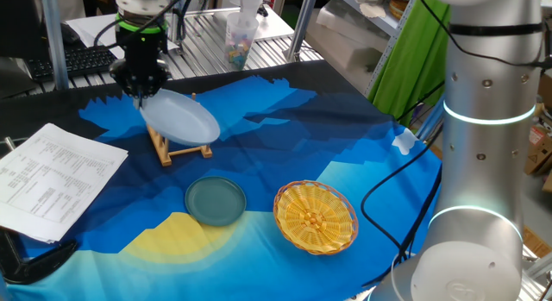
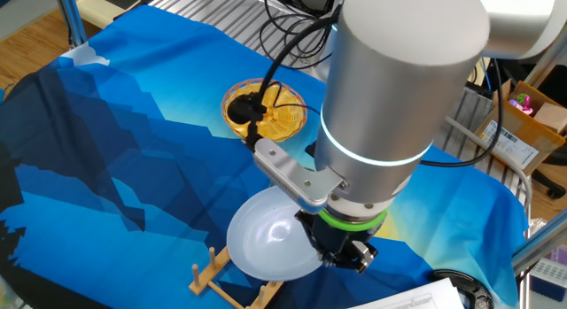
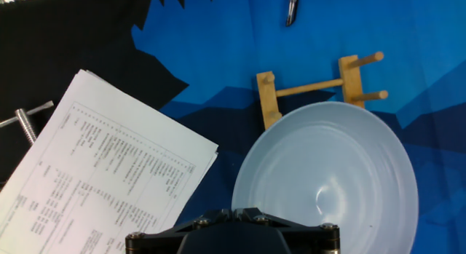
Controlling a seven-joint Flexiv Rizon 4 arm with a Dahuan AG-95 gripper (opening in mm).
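Note:
A pale blue-white plate (image 1: pixel 181 120) is tilted above a small wooden rack (image 1: pixel 166 153) at the back of the table. My gripper (image 1: pixel 140 100) is shut on the plate's left rim in exterior view 1. From the wrist, the plate (image 3: pixel 328 181) fills the lower right, its rim reaching the gripper; the dark fingers hide the exact contact. Part of the rack (image 3: pixel 309 88) shows beyond the plate, with its pegs bare. In exterior view 2 the plate (image 2: pixel 273 234) overlaps the rack (image 2: pixel 210 272), so the gap between them cannot be judged.
A dark green plate (image 1: pixel 216 201) lies flat near the middle, with a round wicker basket (image 1: pixel 316 217) to its right. Printed sheets (image 1: pixel 56 180) cover the left side. A pen (image 3: pixel 292 8) lies beyond the rack. Open cloth surrounds the green plate.

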